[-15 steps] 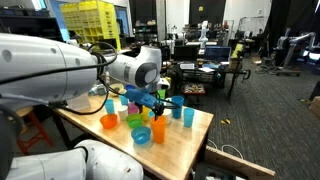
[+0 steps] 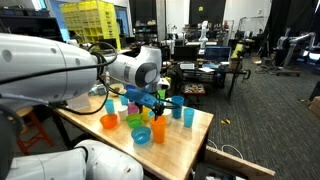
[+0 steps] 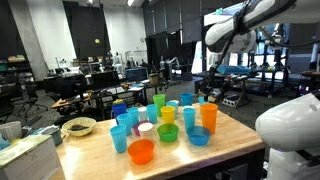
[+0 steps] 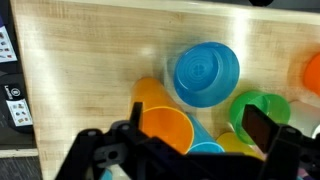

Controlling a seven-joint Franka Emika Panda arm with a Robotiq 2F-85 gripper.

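My gripper stands open above the tabletop, its dark fingers (image 4: pixel 262 132) spread apart. Beneath the gap, in the wrist view, are a tall orange cup (image 4: pixel 152 96) and part of a blue cup. Just beyond that orange cup is a round blue bowl (image 4: pixel 207 74), with a green bowl (image 4: pixel 258 104) to its right. From the side, the orange cup (image 3: pixel 209 118) stands upright behind the blue bowl (image 3: pixel 198 135); an orange bowl (image 3: pixel 141 152) sits nearer the table's left part. Nothing shows held between the fingers.
Several more cups, blue, green, pink and yellow, crowd the wooden table (image 3: pixel 95 150) around the bowls. Bare wood (image 4: pixel 75 70) lies left of the orange cup in the wrist view. A basket (image 3: pixel 78 127) stands on the table.
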